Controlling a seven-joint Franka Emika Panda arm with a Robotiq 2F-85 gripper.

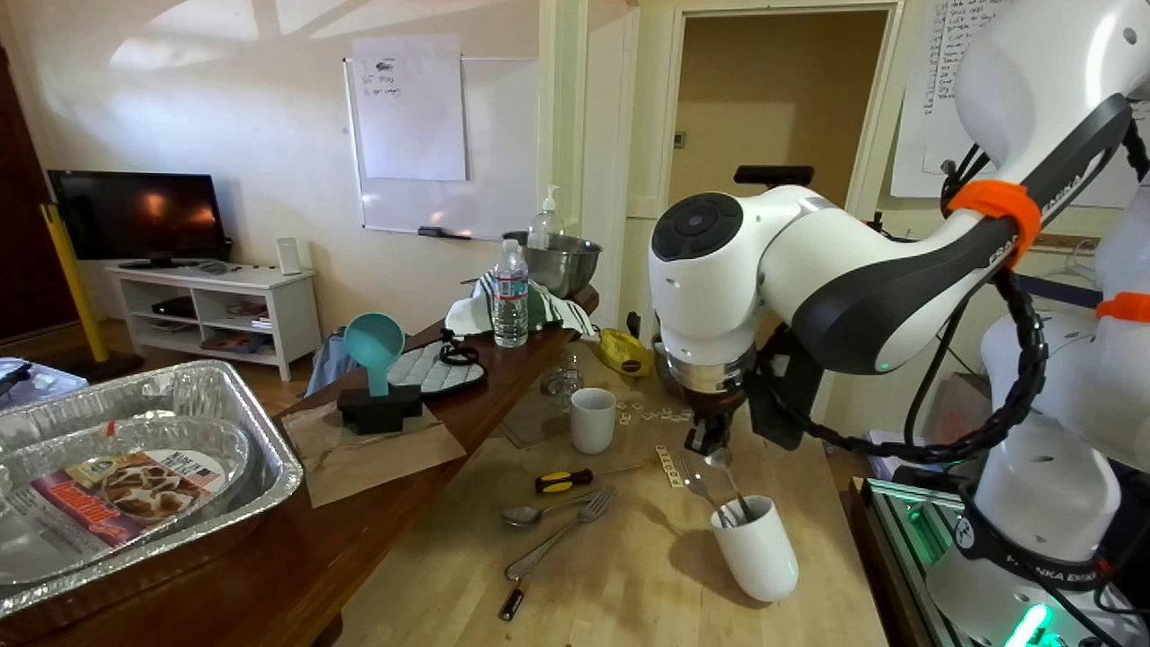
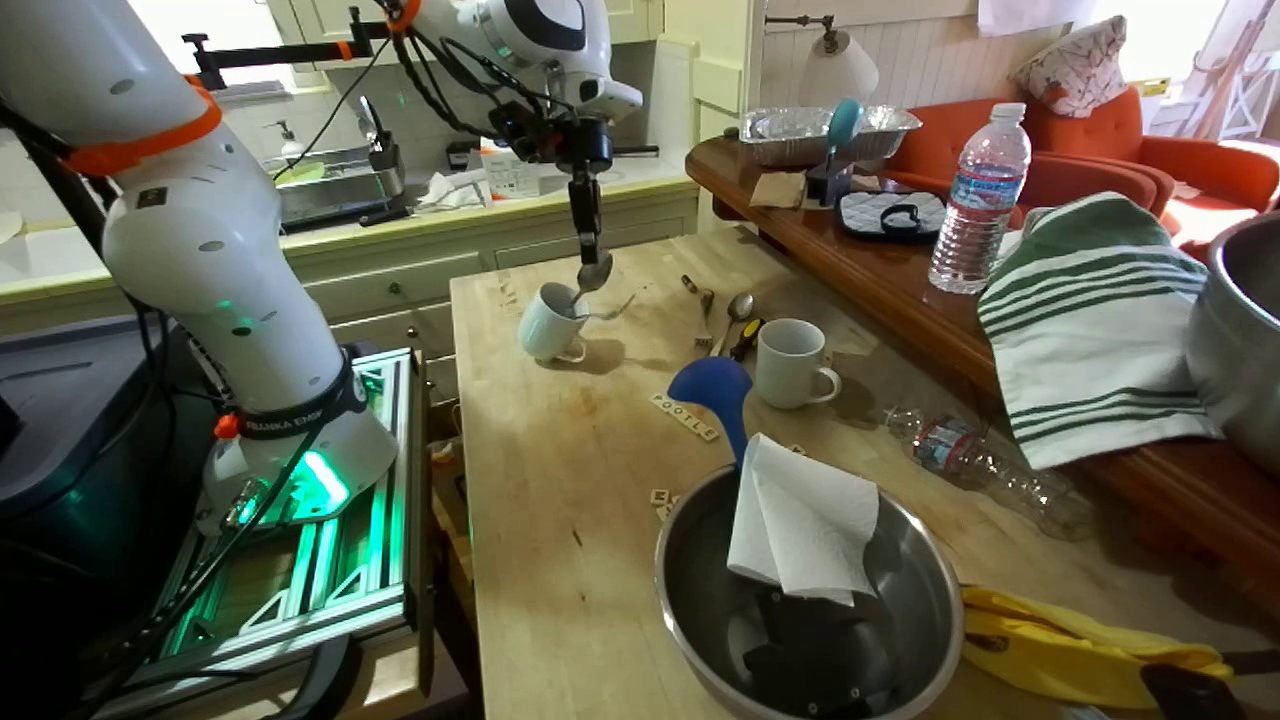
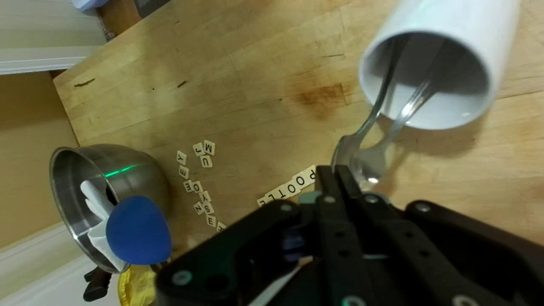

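A white mug leans over, its mouth tipped towards my gripper; whether its base is fully on the table I cannot tell. Two metal utensils reach out of its mouth. One is a spoon, its bowl up at my fingertips; the other, a fork, slants out beside it. My gripper points down above the mug, shut on the spoon. In the wrist view the fingers hide part of the utensils' upper ends, and the handles vanish inside the mug.
A second white mug stands upright near a screwdriver, a loose spoon and a loose fork. Letter tiles lie on the table. A steel bowl holds a blue utensil and paper. The near tabletop is mostly clear.
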